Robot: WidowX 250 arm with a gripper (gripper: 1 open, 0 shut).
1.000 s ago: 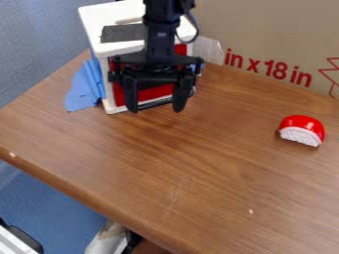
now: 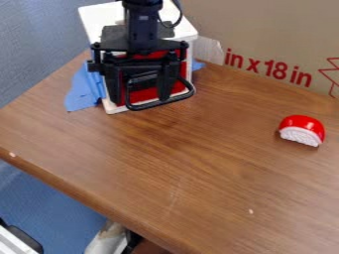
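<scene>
The black gripper (image 2: 141,74) hangs in front of a white box-like object (image 2: 103,20) with a red front, at the back left of the wooden table. Its dark body overlaps the red part, and whether its fingers hold anything cannot be seen clearly. A blue cloth (image 2: 83,89) lies at the left side of the white object. A red, round-topped object with a white bristly face (image 2: 299,133) lies apart on the right of the table.
The wooden table (image 2: 172,174) is clear in the middle and front. A cardboard panel (image 2: 265,30) with red print stands behind. Blue floor shows beyond the left edge.
The gripper has shifted left and changed its angle in front of the red part of the white object. The red object on the right has not moved.
</scene>
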